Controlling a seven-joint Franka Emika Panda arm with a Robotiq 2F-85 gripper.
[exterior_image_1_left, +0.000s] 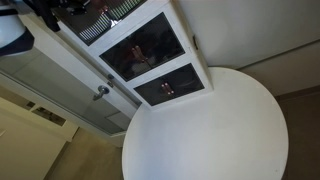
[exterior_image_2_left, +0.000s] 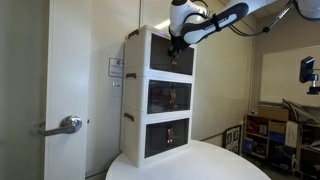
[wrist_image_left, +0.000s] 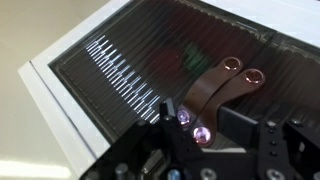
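Note:
A white three-tier cabinet with dark ribbed doors stands on the round white table. My gripper is at its top tier, close in front of the doors. Two brown leather pull straps with copper-coloured studs hang side by side on the top doors. Their lower ends show between my parted fingers in the wrist view. Whether the pads touch the leather cannot be made out. Both top doors look closed. In the first exterior view the gripper is mostly cut off at the upper left.
Lower on the cabinet are the middle doors and bottom doors, both closed with straps of their own. The tabletop in front is bare. A room door with a metal handle is beside the cabinet.

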